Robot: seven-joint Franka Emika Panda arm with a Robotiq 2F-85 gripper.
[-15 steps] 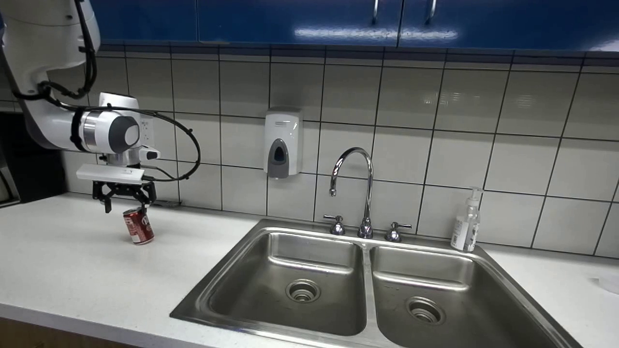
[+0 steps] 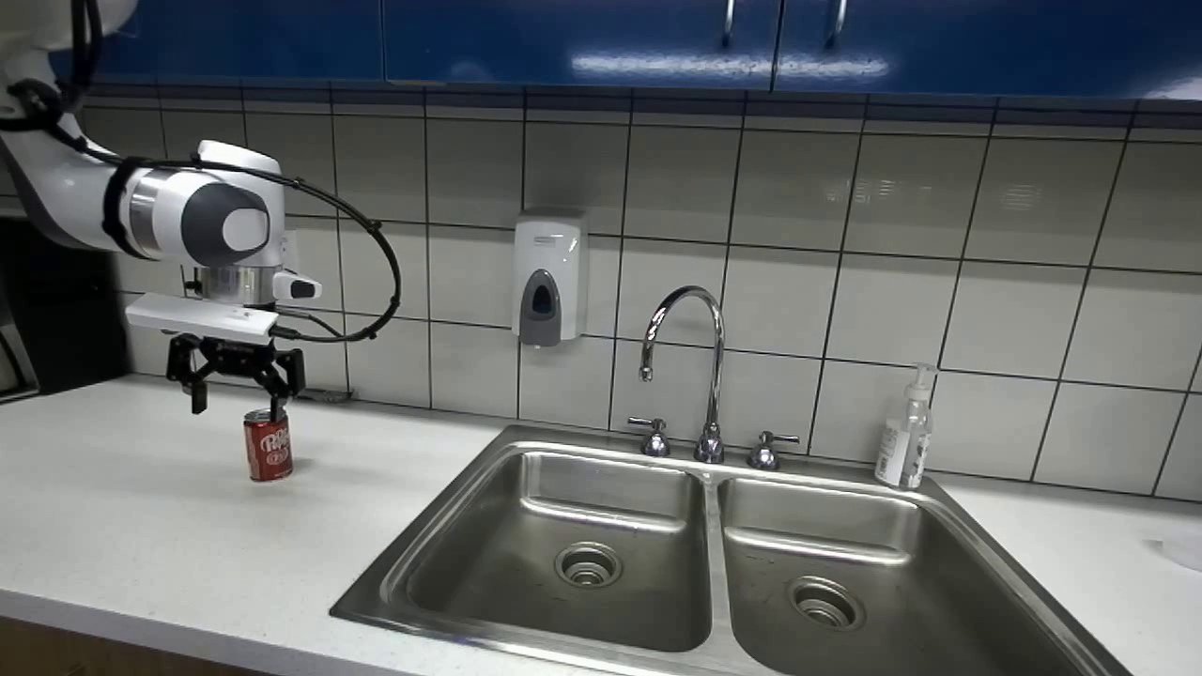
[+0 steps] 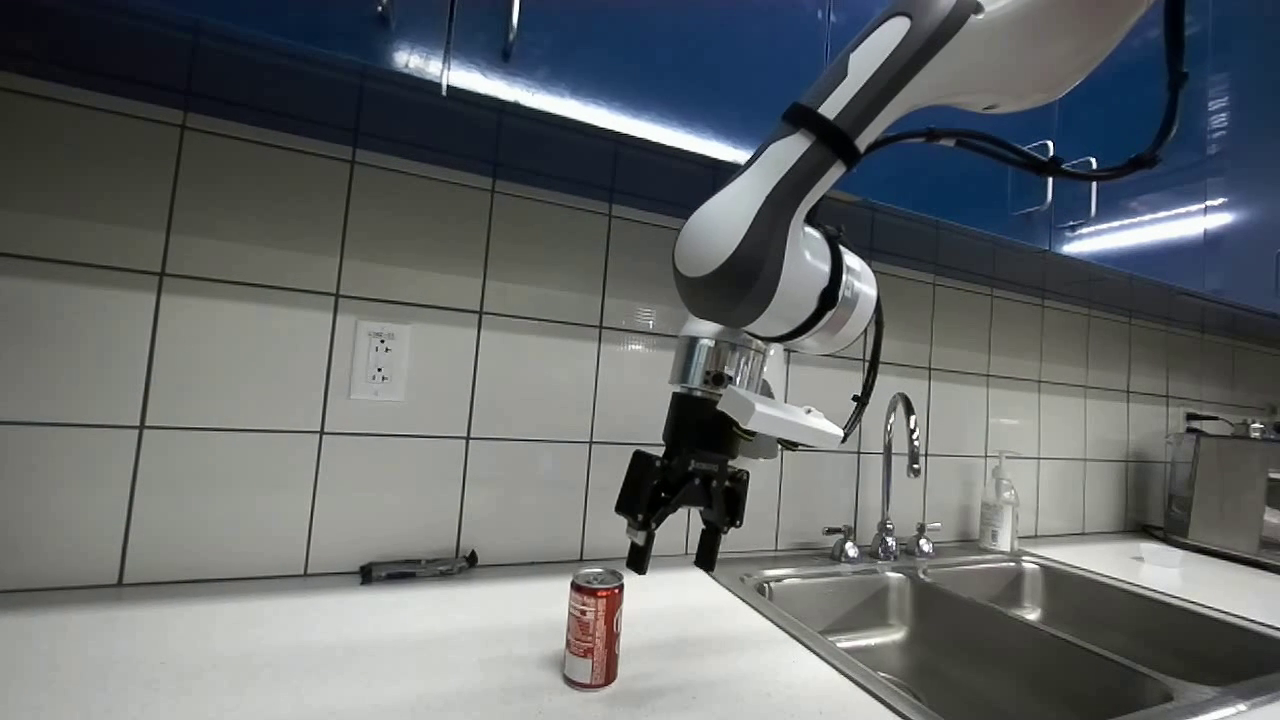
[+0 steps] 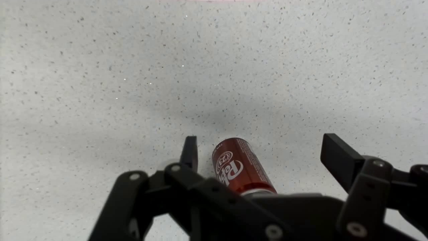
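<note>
A red Dr Pepper can (image 2: 269, 451) stands upright on the white countertop, left of the sink. My gripper (image 2: 238, 406) is open above the counter, its fingers wide apart and nothing held between them. In exterior view 1, one fingertip overlaps the can's top edge; whether it touches is not clear there. From exterior view 2, the can (image 3: 594, 636) shows lower and to the left of the gripper (image 3: 673, 558), with a visible gap. The wrist view has the can (image 4: 240, 166) nearer the left finger (image 4: 190, 152), its top end hidden behind the gripper's linkage.
A double steel sink (image 2: 712, 541) with a faucet (image 2: 717, 372) lies right of the can. Behind it stands a soap bottle (image 2: 904, 439). A dark flat item (image 3: 417, 568) lies by the wall. Counter around the can is clear.
The can leaned to one side a second ago and now stands upright, its logo turned toward exterior view 1.
</note>
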